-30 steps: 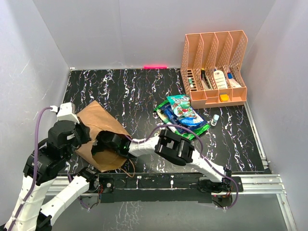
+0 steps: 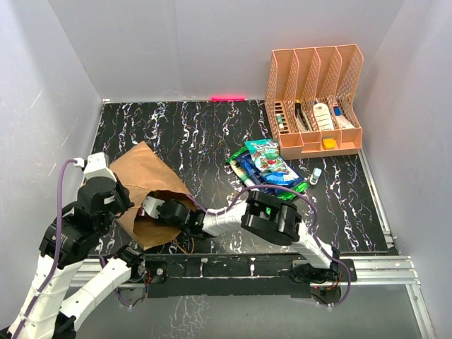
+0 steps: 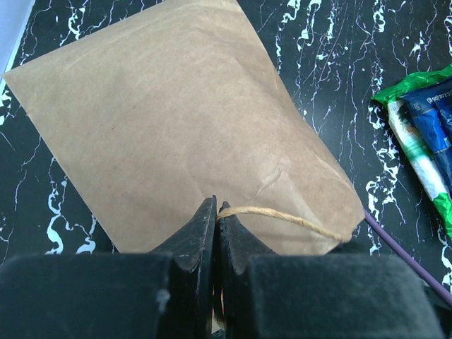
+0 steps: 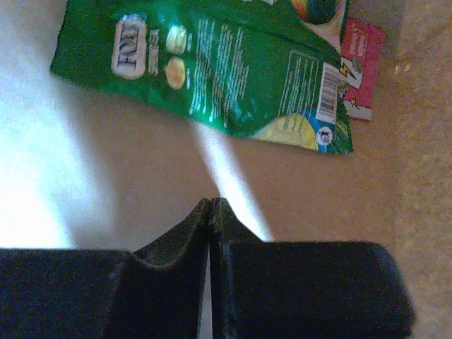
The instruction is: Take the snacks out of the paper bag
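Observation:
The brown paper bag (image 2: 145, 166) lies at the left of the table, its mouth toward the front. My left gripper is above it, shut, with the bag's twine handle (image 3: 282, 215) running at its fingertips; whether it grips that is unclear. My right gripper reaches into the bag with its fingertips shut; anything between them is not visible. Inside, a green snack pack (image 4: 212, 78) and a pink pack (image 4: 359, 85) lie beyond the fingertips. A pile of snack packs (image 2: 268, 162) lies on the table right of the bag.
A peach organizer (image 2: 311, 145) with stationery stands at the back right, a small white bottle (image 2: 315, 176) by the pile. The back middle of the table (image 2: 198, 127) is clear.
My right arm has shifted slightly right and toward the front, so more of the bag's dark opening shows. Inside the paper bag, my right gripper closed but caught neither the green snack pack nor the pink one. The left arm is nearly still.

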